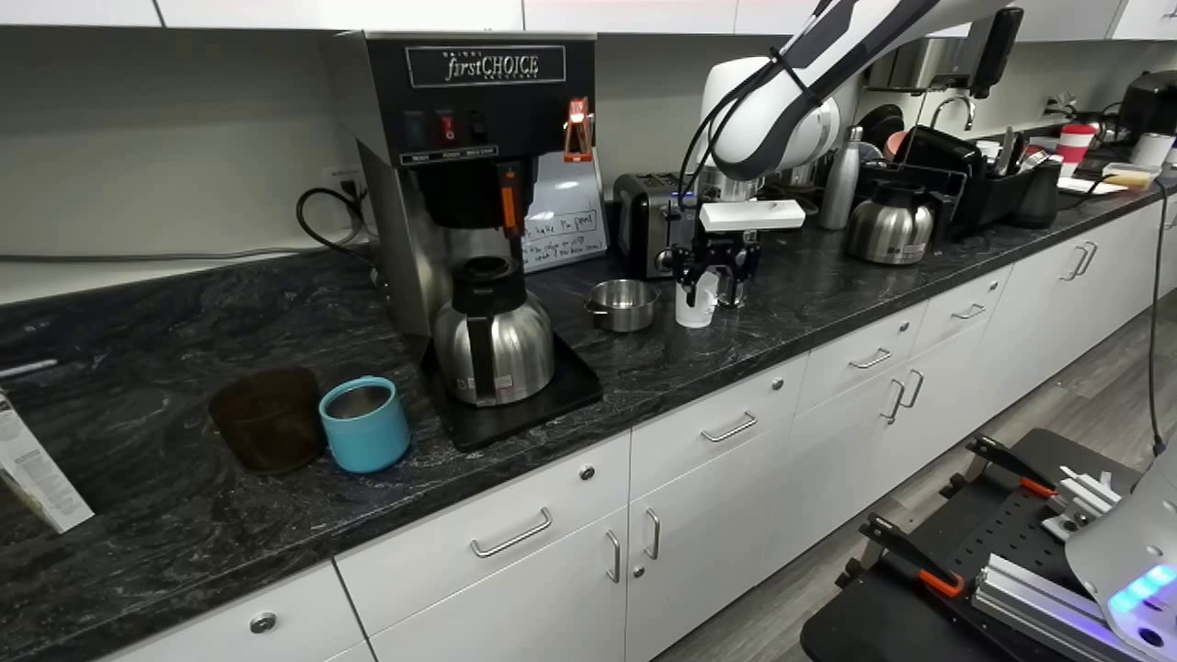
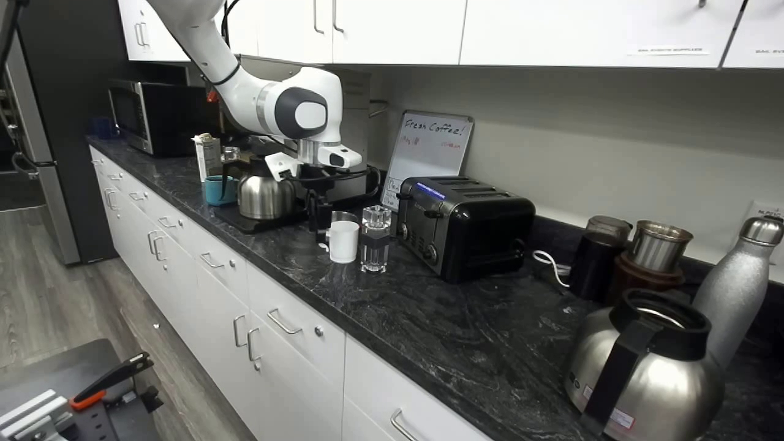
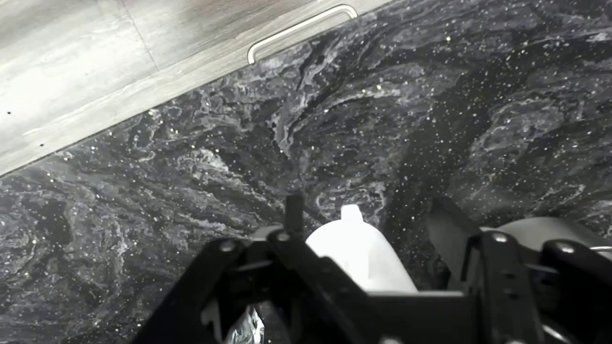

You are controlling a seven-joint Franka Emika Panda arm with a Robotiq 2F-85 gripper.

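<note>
A white mug stands upright on the dark counter, its small handle toward the front edge in the wrist view. My gripper points down at it, low over the counter. In the wrist view the fingers are apart, with the white mug in the gap and bare counter showing between it and the right-hand finger. Whether the other finger touches it, I cannot tell. The gripper body hides the mug's rear part there.
A clear grinder stands close beside the mug, with a black toaster behind. A steel bowl sits nearby, then the coffee maker with its carafe. A blue cup is farther left. Counter toward the front edge is clear.
</note>
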